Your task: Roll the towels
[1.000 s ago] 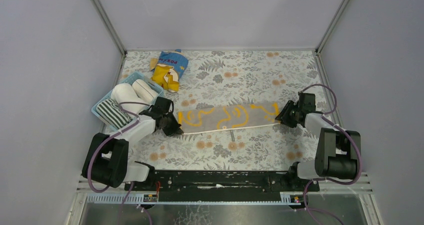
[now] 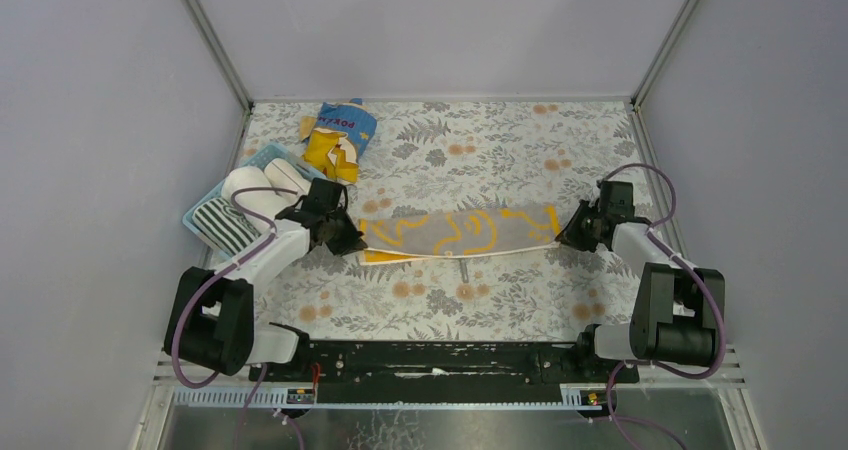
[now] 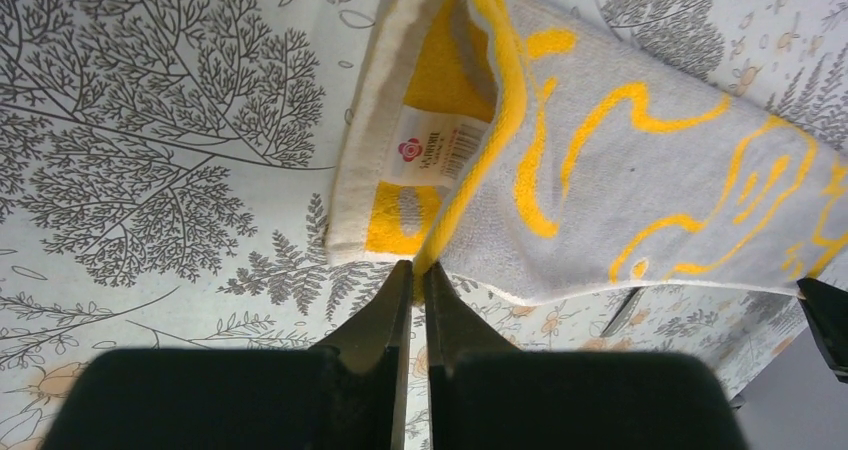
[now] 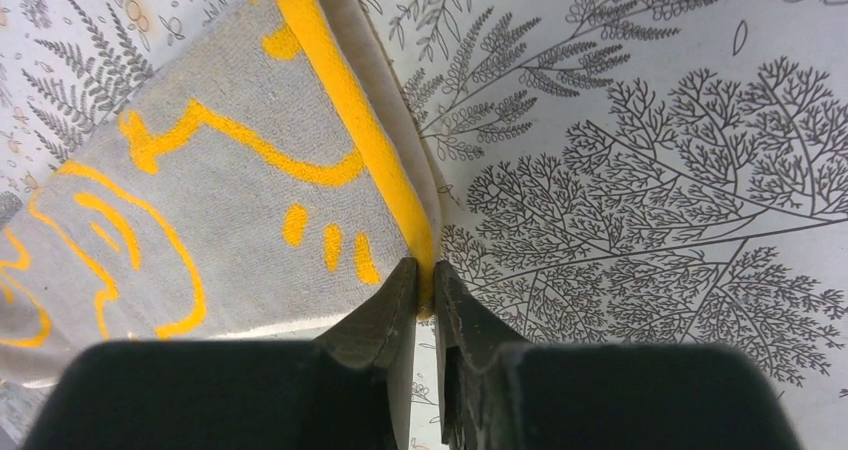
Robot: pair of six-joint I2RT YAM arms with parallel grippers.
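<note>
A grey towel with yellow patterns [image 2: 440,232] lies stretched across the table between my two grippers. My left gripper is shut on its near left corner and holds it raised. Beneath this lifted layer, the left wrist view shows the yellow-and-white underside and a label [image 3: 432,148]. At the opposite near corner, the yellow edge sits between the fingers of my right gripper. Its fingers stand a little apart with the folded cloth between them, and the near edge there looks slightly raised.
At the left, a light blue basket [image 2: 190,222] holds rolled white towels [image 2: 250,186] and a striped one [image 2: 224,224]. A blue-and-yellow packet [image 2: 341,138] lies behind it. The table is clear beyond and in front of the towel.
My left gripper has moved up the picture with the towel's corner, exposing yellow underside. The right gripper has closed in on its corner and shifted slightly, with the cloth edge following.
</note>
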